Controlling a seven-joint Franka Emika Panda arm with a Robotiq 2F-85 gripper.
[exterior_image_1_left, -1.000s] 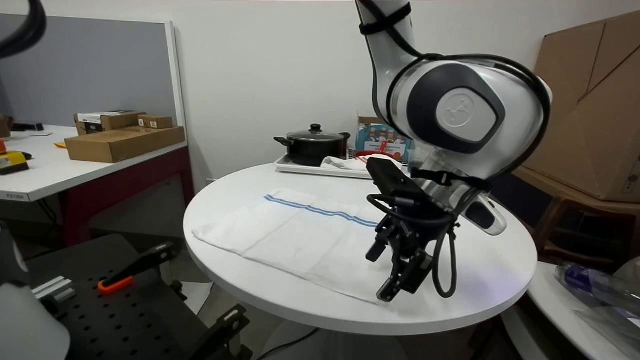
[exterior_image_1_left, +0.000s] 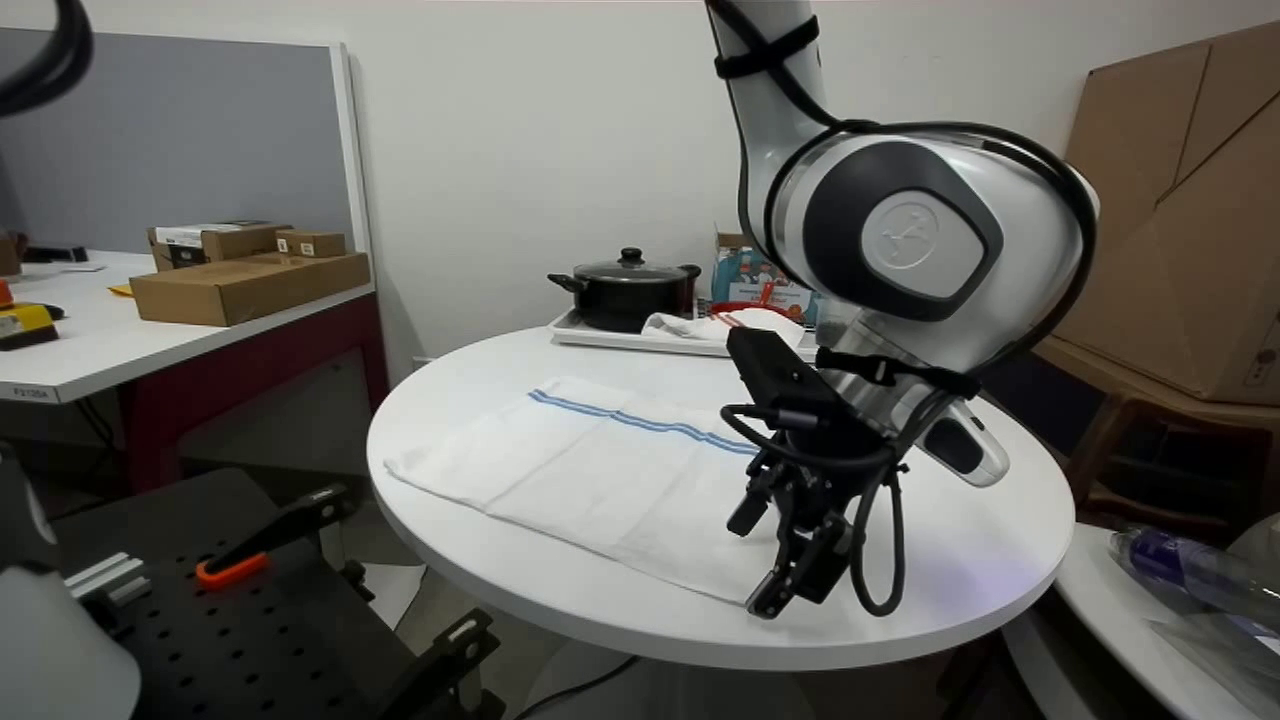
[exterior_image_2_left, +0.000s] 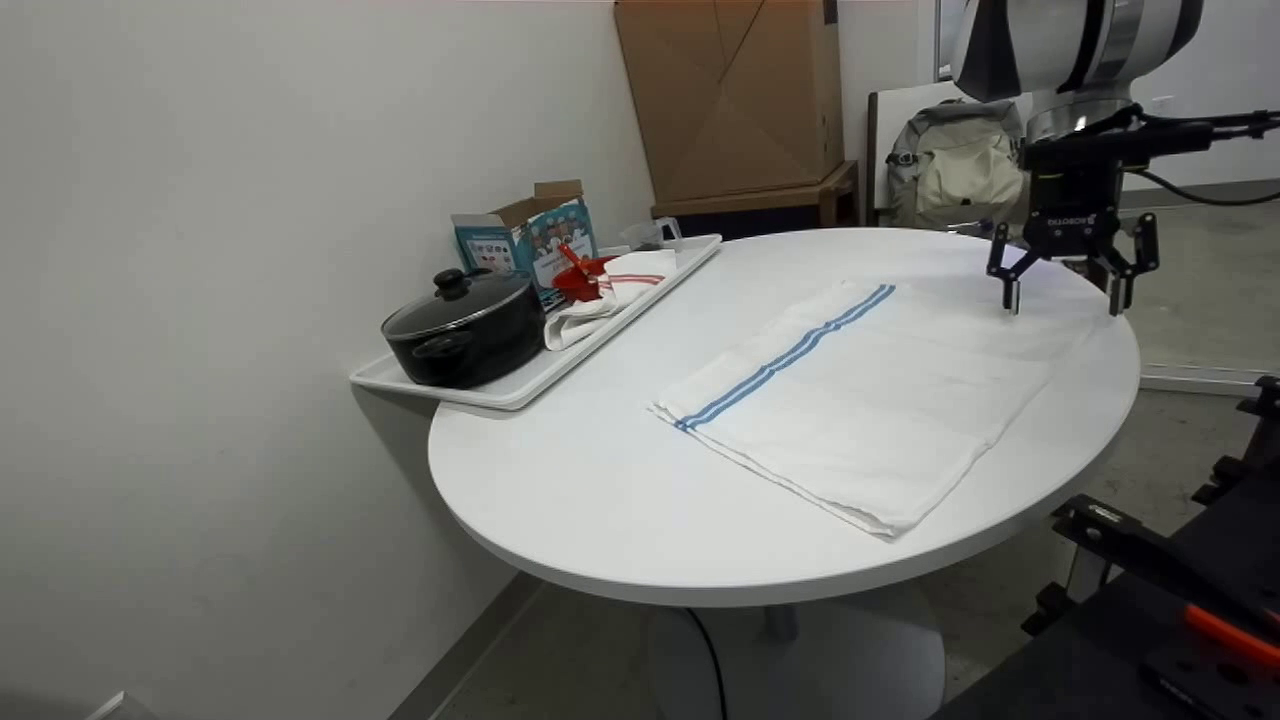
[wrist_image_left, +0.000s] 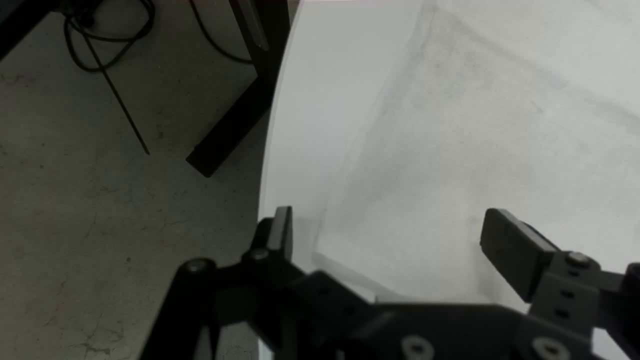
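A white towel (exterior_image_1_left: 600, 480) with blue stripes lies folded flat on the round white table (exterior_image_2_left: 564, 504). My gripper (exterior_image_1_left: 758, 571) is over the towel's right end in exterior view 1. Its fingers stand wide apart with nothing between them; in exterior view 2 the gripper (exterior_image_2_left: 1065, 302) points straight down at the towel's far end. The wrist view has a towel corner (wrist_image_left: 384, 258) between and beyond the two fingers of the gripper. Whether the fingertips touch the cloth I cannot tell. The arm hides part of the towel in exterior view 1.
At the table's wall side a white tray (exterior_image_2_left: 522, 392) bears a black lidded pot (exterior_image_2_left: 468, 330), a red-striped cloth (exterior_image_2_left: 588, 318), a red item (exterior_image_2_left: 581, 278) and a printed box (exterior_image_2_left: 558, 240). The table edge (wrist_image_left: 271, 138) runs close to one finger. Bare tabletop shows left of the towel.
My gripper has come down slightly and shifted a little to the left in exterior view 1. The towel lies as before.
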